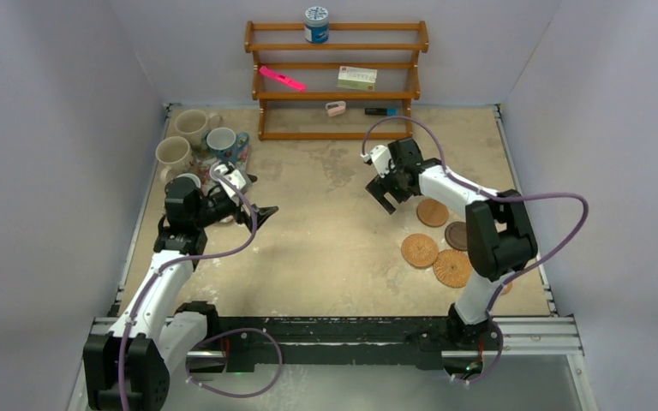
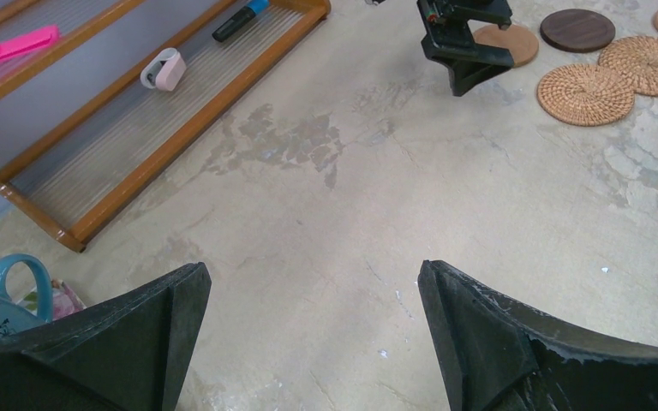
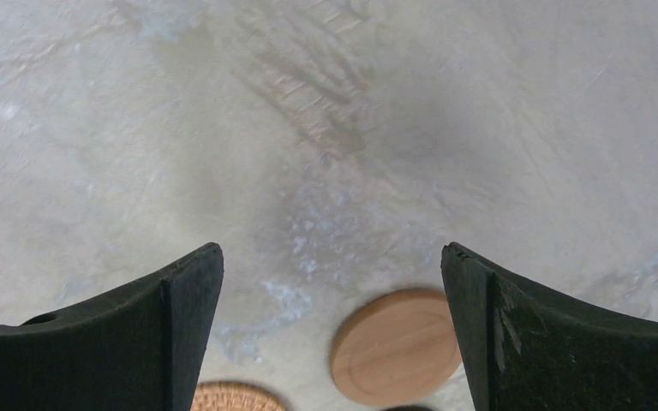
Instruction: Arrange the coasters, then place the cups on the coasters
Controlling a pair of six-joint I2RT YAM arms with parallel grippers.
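Note:
Several cups crowd the table's far left: a cream mug (image 1: 191,127), a second cream mug (image 1: 174,152) and a blue patterned cup (image 1: 221,140), whose handle shows at the edge of the left wrist view. In front of them my left gripper (image 1: 265,197) stands open over bare table. On the right lie several coasters: a wooden one (image 1: 433,212), a dark one (image 1: 457,235) and woven ones (image 1: 420,250). My right gripper (image 1: 379,196) is open and empty, left of the wooden coaster. In the right wrist view that wooden coaster (image 3: 394,347) lies beside one finger.
A wooden shelf rack (image 1: 336,94) stands at the back, holding a blue jar (image 1: 316,26), a pink item (image 1: 282,80), a small box (image 1: 357,78) and a dark marker (image 1: 380,111). The middle of the table is clear.

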